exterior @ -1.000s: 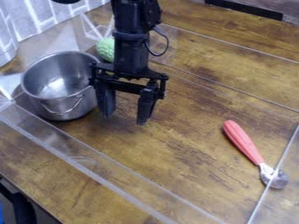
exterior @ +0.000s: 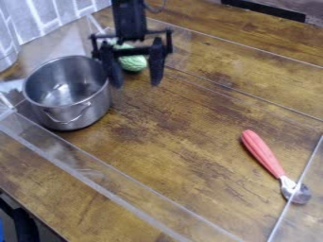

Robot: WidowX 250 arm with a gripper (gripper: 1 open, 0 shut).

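Note:
My black gripper (exterior: 131,64) is raised at the top centre, blurred, with its fingers spread and pointing down, just right of a steel pot (exterior: 70,95) and partly in front of a pale green vegetable-like object (exterior: 135,62). Nothing is visible held between the fingers. The pot stands upright on the wooden table at the left. A tool with a red handle (exterior: 263,154) and a metal head (exterior: 296,190) lies on the right.
Clear strips, like low transparent edges, run along the table's sides. The middle of the wooden surface (exterior: 177,151) is bare. A pale backdrop (exterior: 25,24) is at the back left.
The gripper has moved up and away toward the back, uncovering more table. The pot and the red-handled tool stay in place.

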